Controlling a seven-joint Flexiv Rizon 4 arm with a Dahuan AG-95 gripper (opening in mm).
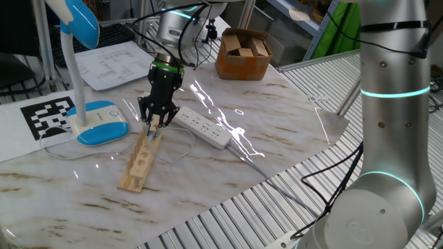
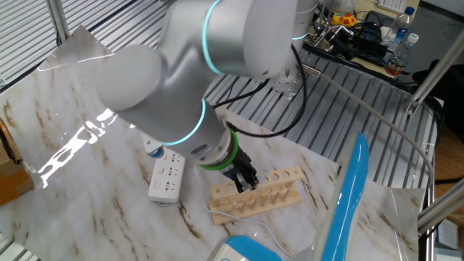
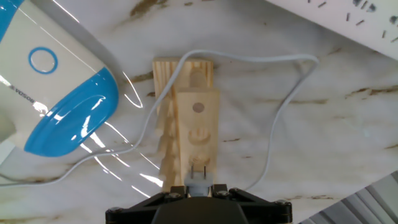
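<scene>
My gripper is shut on a small grey-white plug (image 3: 199, 182), whose two metal prongs point away from the fingers. In the wrist view the plug appears over the near end of a wooden rack (image 3: 199, 124); the gap in height between them is unclear. A thin white cable (image 3: 267, 59) runs from the lamp's side across the rack and loops back towards the gripper. The white power strip (image 1: 202, 128) lies beside the gripper in exterior view 1, its sockets facing up. In exterior view 2 the gripper (image 2: 248, 185) partly covers the rack (image 2: 279, 194).
A blue and white desk lamp (image 1: 100, 124) stands to one side of the rack. Behind are papers (image 1: 111, 66) and an open cardboard box (image 1: 242, 66) holding smaller boxes. Bare marble tabletop (image 1: 228, 166) lies in front of the power strip.
</scene>
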